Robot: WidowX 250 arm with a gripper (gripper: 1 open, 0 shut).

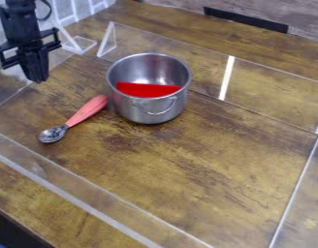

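My gripper (28, 60) is at the upper left edge, above the table and apart from the other things; it looks shut, with nothing visible between its fingers. A steel pot (147, 107) with a handle sits right of it, holding a red object (146, 89). Below and left of the pot lies a spoon (53, 134) with a pinkish-red handle (85, 112), its bowl toward the lower left.
The wooden table (201, 184) is clear to the right of and below the pot. Translucent tape strips mark the table along the left, bottom and right.
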